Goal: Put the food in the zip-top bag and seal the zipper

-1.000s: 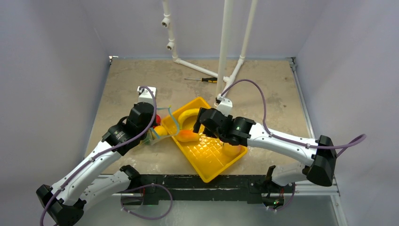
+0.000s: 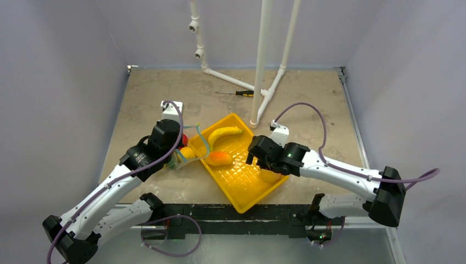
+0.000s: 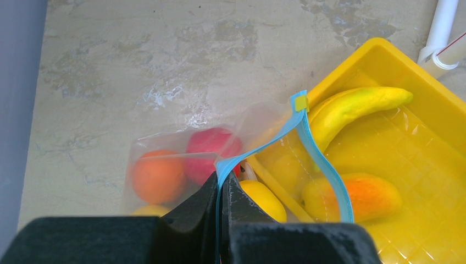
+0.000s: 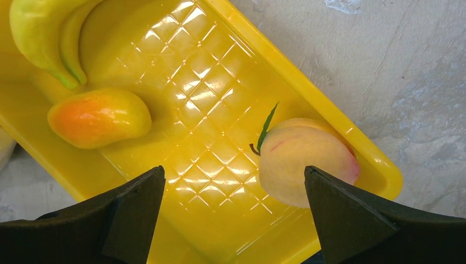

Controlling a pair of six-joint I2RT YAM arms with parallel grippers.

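A clear zip top bag (image 3: 258, 124) with a blue zipper edge is held by my left gripper, shut on that edge. The bag's mouth gapes toward the tray. Inside lie an orange fruit (image 3: 159, 177), a red fruit (image 3: 211, 146) and two yellow ones (image 3: 262, 199). In the yellow tray (image 4: 220, 99) rest a banana (image 4: 41, 36), a mango (image 4: 100, 118) and a peach (image 4: 302, 159) with a green leaf. Above the tray my right gripper hangs open, nothing between its fingers; the peach appears beside its right finger.
A screwdriver (image 2: 242, 93) lies at the back near a white pipe frame (image 2: 264, 94). The tray's left rim touches or nearly touches the bag. Bare table shows behind the bag and right of the tray.
My right arm has shifted to the right over the tray, uncovering more of the banana and mango and covering part of the peach. The left arm and the bag have stayed still.
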